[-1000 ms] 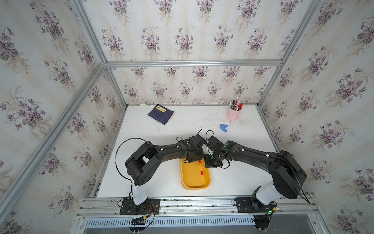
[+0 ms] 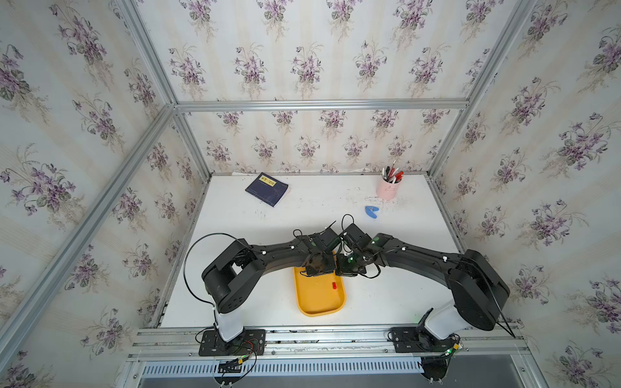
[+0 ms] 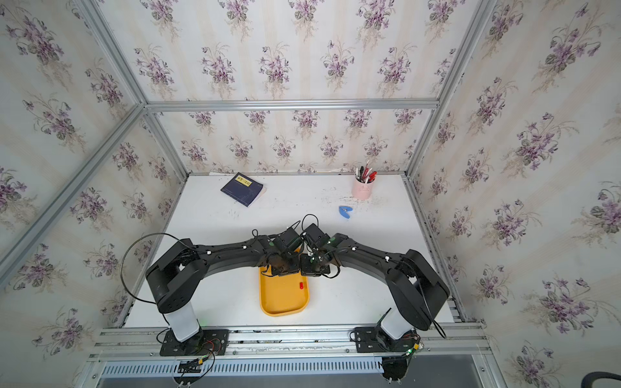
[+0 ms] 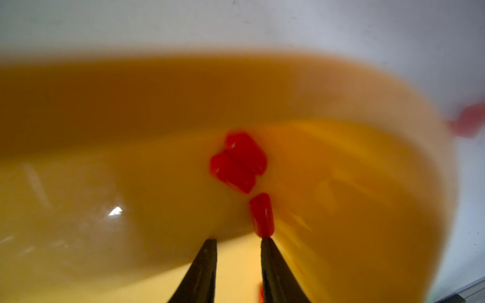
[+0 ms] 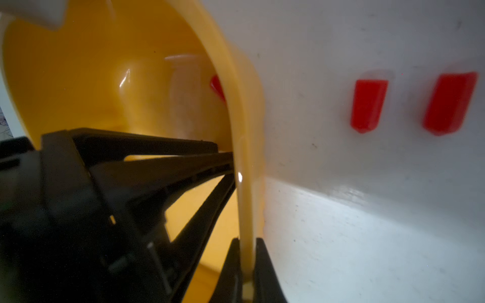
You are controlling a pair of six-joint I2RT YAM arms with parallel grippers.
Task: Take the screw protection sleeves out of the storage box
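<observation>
The yellow storage box [image 2: 321,294] stands at the front middle of the table. Inside it, the left wrist view shows two red sleeves side by side [image 4: 238,162], a third red sleeve [image 4: 262,214] near them, and a sliver of another at the lower edge. My left gripper is down in the box, open, with no sleeve between its fingers; the third sleeve lies just beyond its right fingertip. My right gripper is shut on the box's rim, one finger on each side. Two red sleeves [image 5: 368,106] [image 5: 450,103] lie on the table outside.
My two arms meet closely over the box, hiding its far part from above. A blue clip-like object [image 2: 371,211], a pink pen cup [image 2: 387,188] and a dark blue notebook [image 2: 266,188] stand or lie farther back. Table to the left of the box is clear.
The box has shifted slightly left, with my right gripper at its rim. My left gripper has shifted slightly, and the sleeve seen near it from above is now hidden.
</observation>
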